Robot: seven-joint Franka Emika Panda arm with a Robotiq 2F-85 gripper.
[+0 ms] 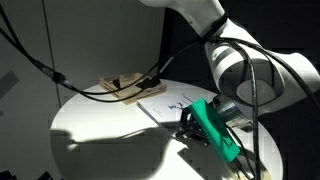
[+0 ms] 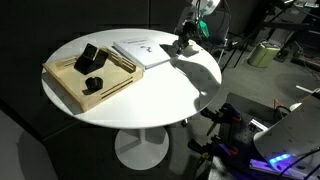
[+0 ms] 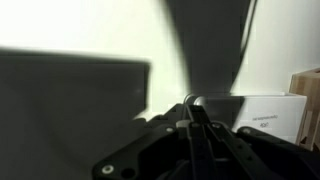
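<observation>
My gripper [image 1: 181, 134] is low over the white round table [image 2: 160, 104], close to the white flat box [image 2: 143, 49]. In the wrist view the gripper looks shut, with nothing showing between its fingers. The box [image 3: 268, 113], with small print on its side, is just right of the fingertips there. Whether the fingers touch the table cannot be told.
On the table's far side from the arm, a wooden tray [image 2: 117, 78] holds a black block [image 2: 87, 54] and a small black round object [image 2: 94, 84]. Bare tabletop [image 1: 90, 130] lies in front of the box. Dark cables loop around the arm.
</observation>
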